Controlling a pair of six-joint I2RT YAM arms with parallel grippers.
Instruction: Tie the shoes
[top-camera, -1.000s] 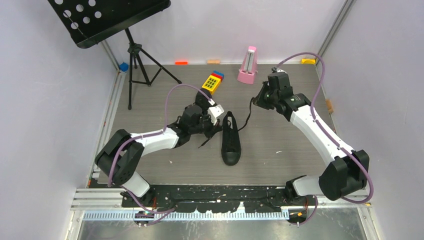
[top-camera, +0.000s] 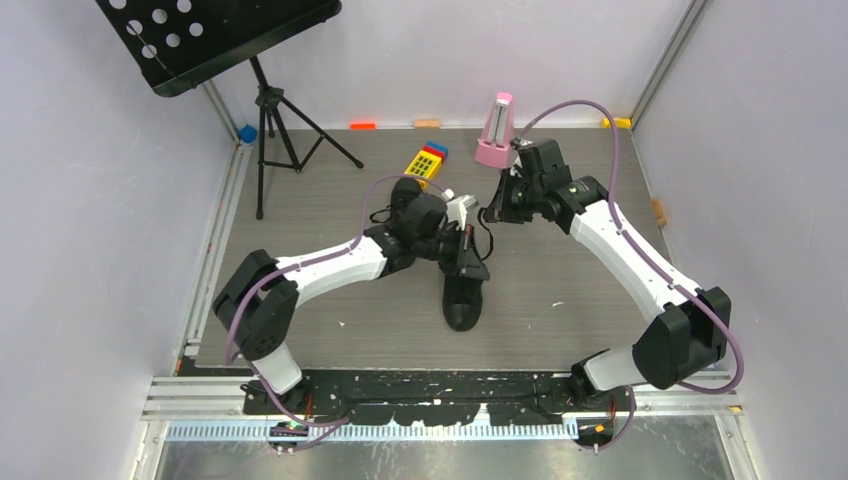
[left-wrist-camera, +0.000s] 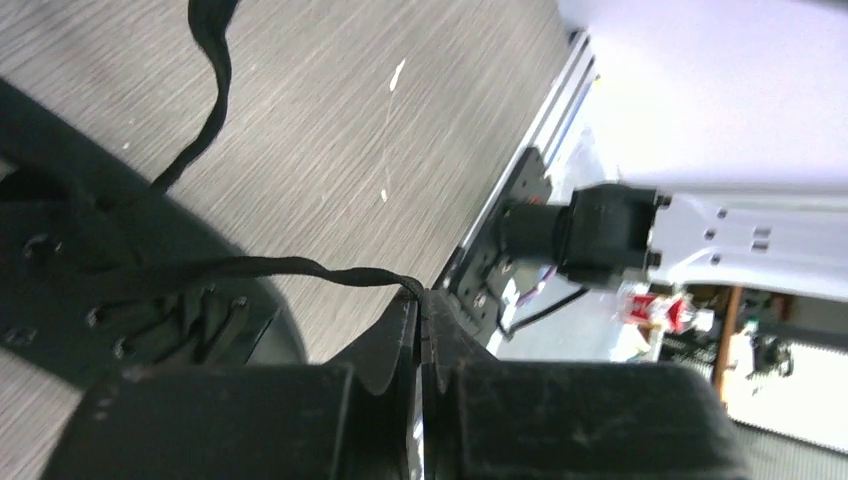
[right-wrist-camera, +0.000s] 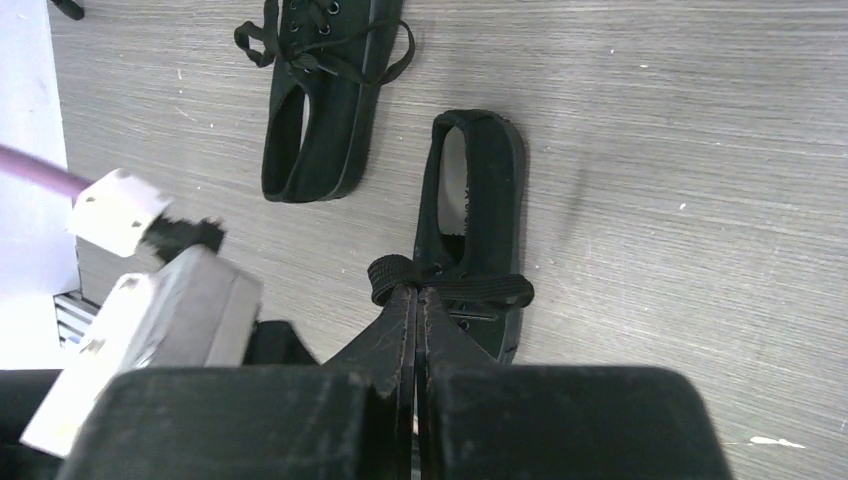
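The near black shoe (top-camera: 462, 305) stands toe toward the front, partly under my left gripper (top-camera: 467, 260). In the left wrist view that gripper is shut on a black lace, which runs across the shoe's eyelets (left-wrist-camera: 150, 330). My right gripper (top-camera: 488, 214), higher and behind, is shut on a lace too; in the right wrist view the looped lace (right-wrist-camera: 480, 290) sits at its fingertips (right-wrist-camera: 416, 295), above the shoe (right-wrist-camera: 505, 160). The other shoe (right-wrist-camera: 345, 130) has its lace in a bow and is mostly hidden by my left arm in the top view.
A yellow toy (top-camera: 423, 166) and a pink metronome (top-camera: 495, 150) stand behind the shoes. A black music stand (top-camera: 270, 100) is at the back left. The floor right of the near shoe is clear.
My left gripper has moved rightward over the near shoe with the lace. My right gripper has moved left toward it, drawing its lace along.
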